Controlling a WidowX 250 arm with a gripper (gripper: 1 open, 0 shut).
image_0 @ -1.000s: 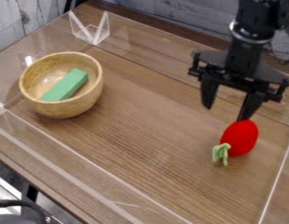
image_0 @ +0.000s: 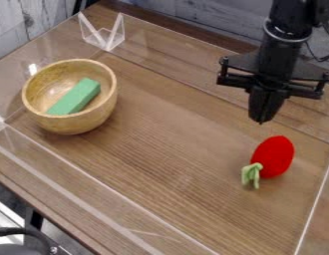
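The black gripper (image_0: 270, 90) hangs over the upper right of the wooden table, above and behind a red object with a pale green top (image_0: 272, 156), apart from it. Nothing shows between its fingers; how far they stand apart is hard to tell. A wooden bowl (image_0: 100, 111) on the left holds a green block (image_0: 76, 99).
A clear plastic object (image_0: 101, 32) stands at the back left. The middle and front of the table (image_0: 167, 184) are clear. A dark cable or object lies at the bottom-left edge.
The gripper has risen slightly in the view since about a second ago. The red object and the bowl have not moved.
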